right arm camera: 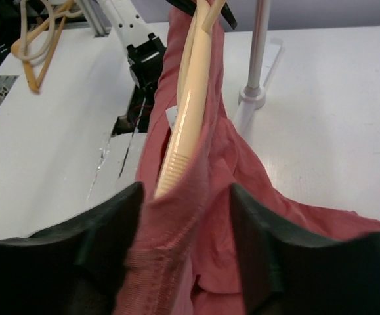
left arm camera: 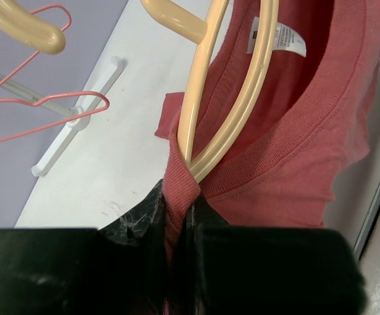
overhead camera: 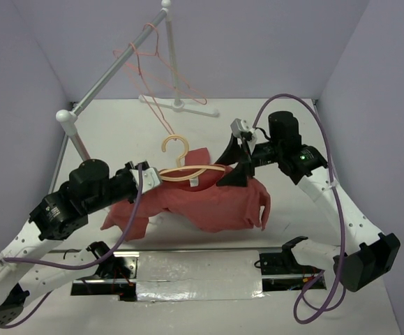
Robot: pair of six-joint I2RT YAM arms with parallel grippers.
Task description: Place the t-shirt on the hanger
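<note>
The red T-shirt (overhead camera: 212, 206) hangs between my grippers with the tan hanger (overhead camera: 188, 174) inside its neck opening; the hook rises above it. My left gripper (overhead camera: 153, 174) is shut on the collar at one end of the hanger, as the left wrist view (left arm camera: 183, 216) shows. My right gripper (overhead camera: 233, 164) is part open around the shirt at the other end of the hanger; in the right wrist view (right arm camera: 190, 230) red fabric (right arm camera: 167, 230) lies between its blurred fingers, and the hanger's end runs down into it.
A white rack (overhead camera: 111, 70) with pink wire hangers (overhead camera: 163, 84) stands at the back left. The white table (overhead camera: 111, 118) is mostly clear behind the shirt. Grey walls enclose both sides.
</note>
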